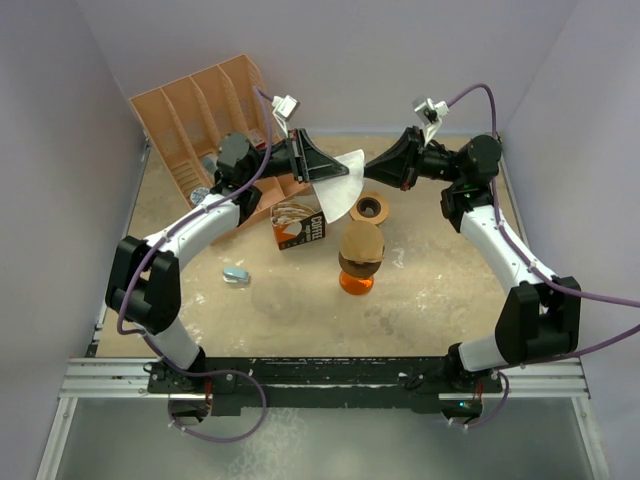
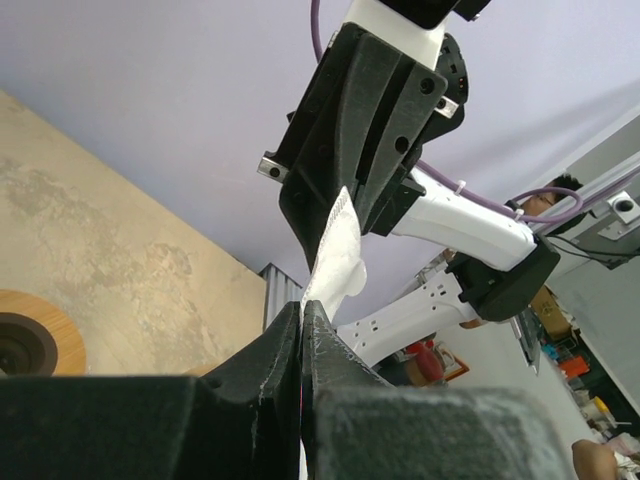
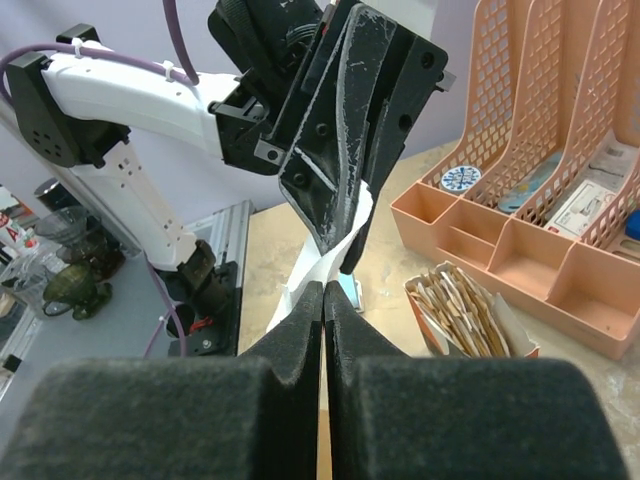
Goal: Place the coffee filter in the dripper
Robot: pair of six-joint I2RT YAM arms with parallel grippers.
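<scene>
A white coffee filter [image 1: 340,190] is stretched in the air between my two grippers. My left gripper [image 1: 345,168] is shut on its left part; in the right wrist view the paper [image 3: 318,265] runs between the left fingers. At the sheet's other side, my right gripper [image 1: 368,173] is shut, with the paper's edge reaching its fingertips. In the left wrist view the filter [image 2: 338,255] covers part of the right fingers [image 2: 355,120]. Below stand a round wooden piece with a dark hole [image 1: 369,208] and a tan-topped vessel with an orange base [image 1: 357,283]; which is the dripper I cannot tell.
An open coffee-filter box [image 1: 300,233] stands left of the wooden piece. Behind it leans a peach compartment rack [image 1: 165,105]. A small light-blue object [image 1: 236,275] lies at the front left. The table's right side is clear.
</scene>
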